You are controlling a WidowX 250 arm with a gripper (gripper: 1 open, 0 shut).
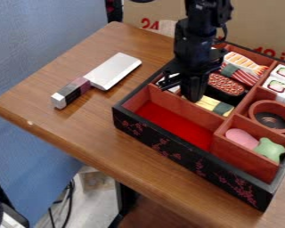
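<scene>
My black gripper (185, 82) reaches down from the top centre into the upper-left part of a black box (142, 126) with red compartments, partly hiding what lies there. Whether its fingers are open or shut is hard to make out. Pale yellow pieces (214, 106) lie beside it. Patterned pieces (227, 85) and striped pieces (241, 68) sit to its right. An empty red compartment (176, 120) is in front of it.
A toy cleaver with a white blade (114, 70) and a dark, silver-and-pink handle lies on the wooden table (61, 134) to the left. Pink (242, 138) and green (271, 150) pieces occupy the front-right compartment. The table's left part is mostly clear.
</scene>
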